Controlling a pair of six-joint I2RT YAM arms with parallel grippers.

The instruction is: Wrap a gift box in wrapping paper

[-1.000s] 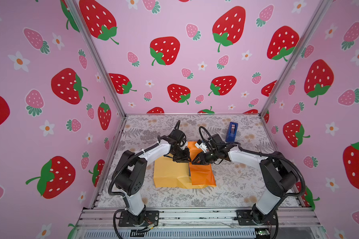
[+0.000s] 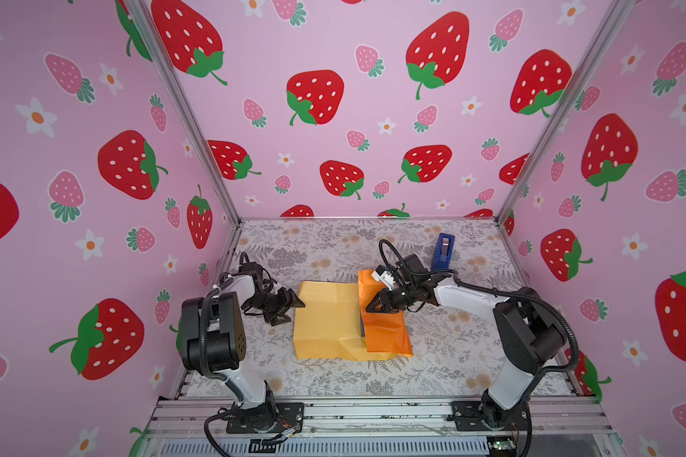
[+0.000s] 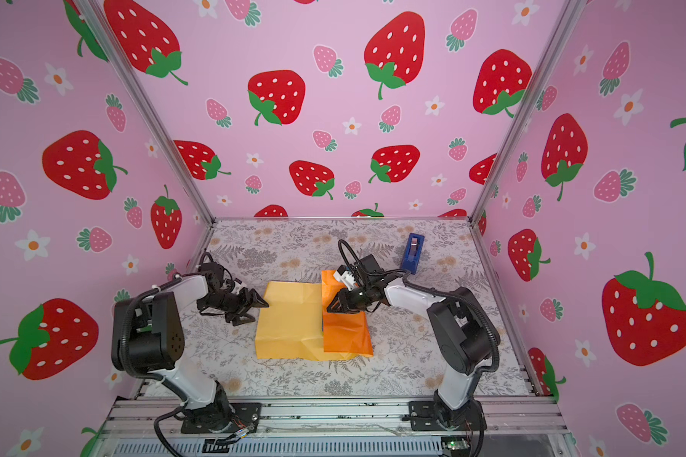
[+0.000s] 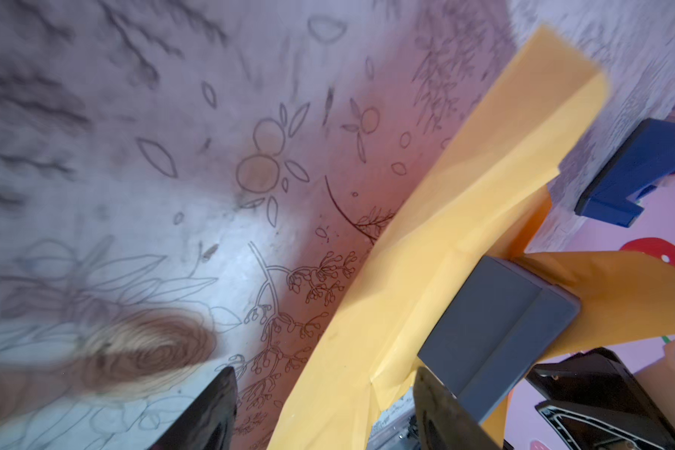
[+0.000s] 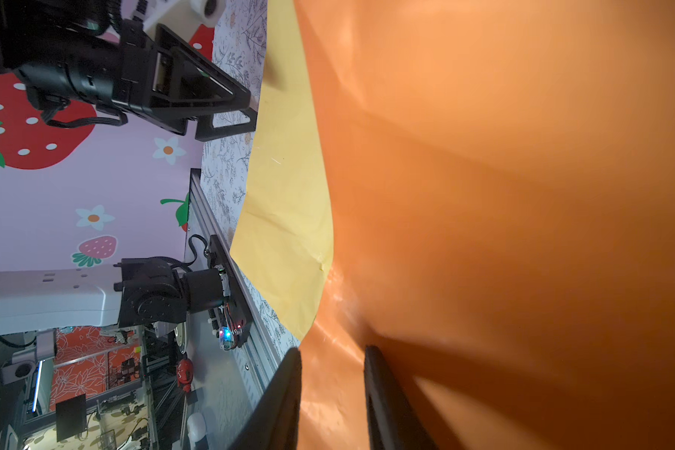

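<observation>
The wrapping paper (image 2: 326, 320) lies on the table, yellow side up at the left. Its orange flap (image 2: 386, 335) is folded from the right over the box. In the left wrist view the box (image 4: 481, 330) shows its dark grey side, with paper beneath it and over its top. At the sheet's left edge my left gripper (image 2: 292, 310) stands open, its fingers (image 4: 211, 408) wide apart and nothing held. My right gripper is over the box, its fingertips at the orange flap; they stand apart, with orange paper showing between them. Whether they press on it is unclear.
A blue tape dispenser (image 2: 443, 251) stands at the back right of the patterned table (image 2: 312, 245). The table is clear behind the paper and along its front. The pink strawberry walls (image 2: 381, 114) enclose three sides.
My left gripper has moved left from beside the box, across the yellow paper to its left edge. The right arm and the folded flap look the same.
</observation>
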